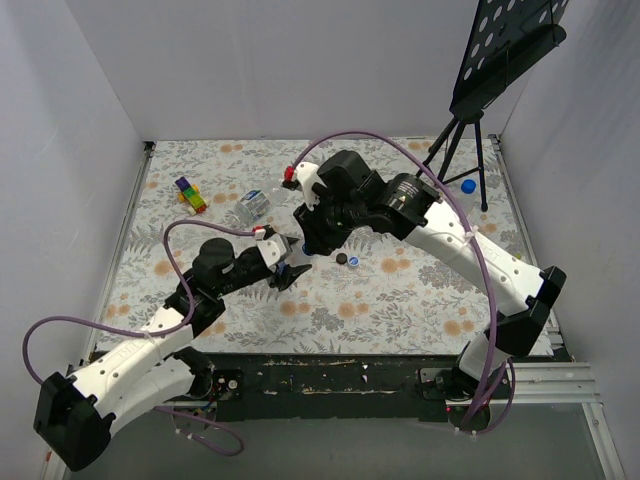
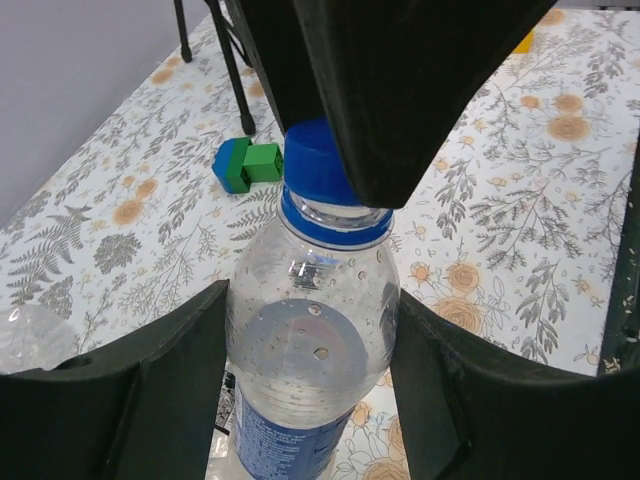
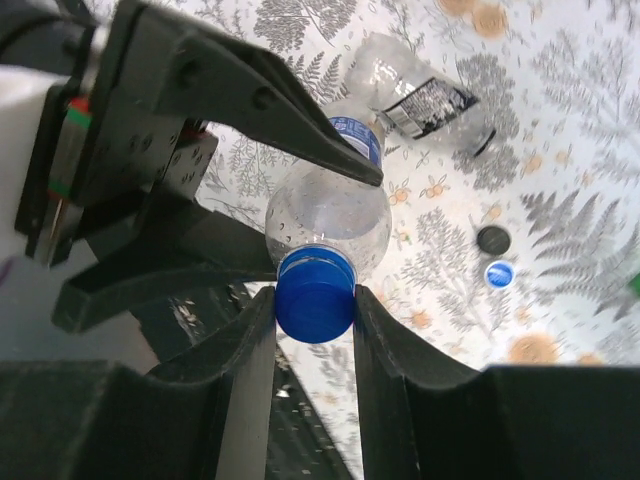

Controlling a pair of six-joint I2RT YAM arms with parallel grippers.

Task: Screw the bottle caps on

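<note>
In the left wrist view, my left gripper is shut on the upper body of a clear bottle [image 2: 310, 275] with a blue label. A blue cap [image 2: 312, 165] sits at the bottle's mouth, above the blue neck ring, with a pale strip of neck between them. Pinching that cap from both sides is my right gripper, shut on it in the right wrist view. How far the threads are engaged cannot be told. From above, the two grippers meet over mid-table and hide most of the bottle.
Another clear bottle [image 1: 252, 206] lies on its side at the back left. A dark cap [image 3: 493, 240] and a blue cap [image 3: 499, 274] lie loose nearby. Coloured blocks [image 1: 190, 196] are at far left; one more blue cap [image 1: 468, 187] rests near the black stand's legs [image 1: 480, 160].
</note>
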